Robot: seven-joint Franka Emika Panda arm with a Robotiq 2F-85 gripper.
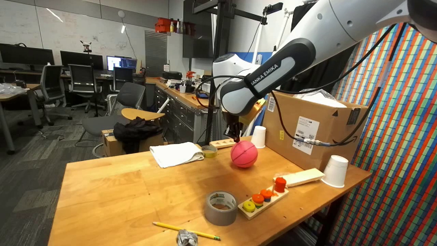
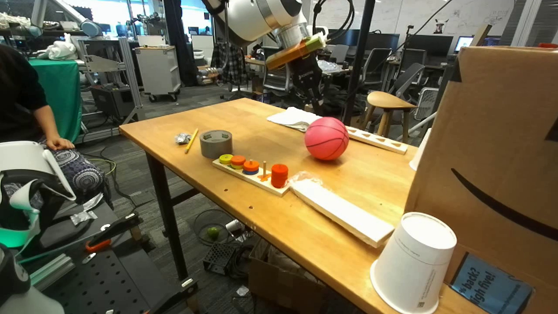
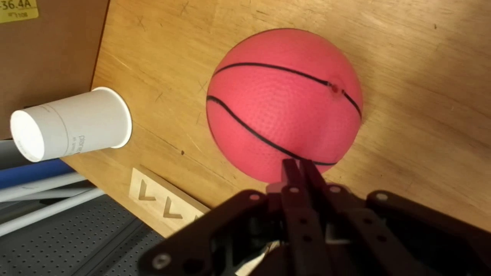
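Observation:
A pink ball (image 1: pixel 244 154) with black seam lines rests on the wooden table near its far right side. From the other side, the same ball (image 2: pixel 327 138) sits in front of a notched wooden bar. My gripper is shut, its narrow black fingertips together with nothing between them. In the wrist view the tips overlap the ball's lower edge, and the whole ball (image 3: pixel 283 105) lies outside the fingers. Exterior view 1 has the gripper (image 1: pixel 236 141) at the ball's upper left; I cannot tell whether they touch.
A white cup (image 1: pixel 258 137) and a cardboard box (image 1: pixel 311 127) stand right of the ball. A white cloth (image 1: pixel 176 154) and a tape roll (image 1: pixel 209 152) lie left. Grey tape (image 1: pixel 221 208) and a peg toy (image 1: pixel 264 200) are nearer. The table's left half is mostly bare.

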